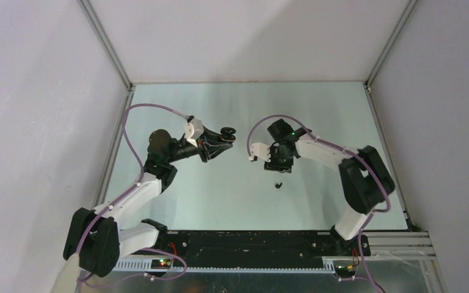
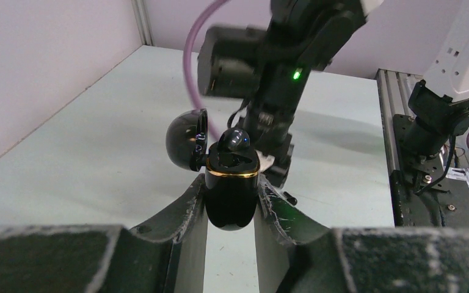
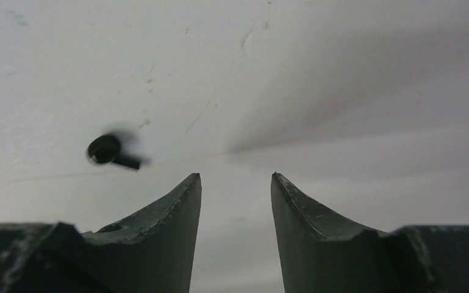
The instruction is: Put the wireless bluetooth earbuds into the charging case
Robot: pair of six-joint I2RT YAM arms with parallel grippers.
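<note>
The black charging case [image 2: 231, 189] is held upright in my left gripper, lid flipped open, with a glossy earbud [image 2: 234, 139] showing in its top; in the top view the case [image 1: 228, 135] is at centre-left. A small dark earbud [image 3: 105, 148] lies on the table, blurred in the right wrist view, and also shows in the top view as a dark piece [image 1: 278, 185]. My right gripper is open above the table, nothing between its fingers, with that earbud to the left of the fingers.
The pale table [image 1: 232, 201] is otherwise clear. Walls enclose it at back and sides. Purple tubes arch over both arms.
</note>
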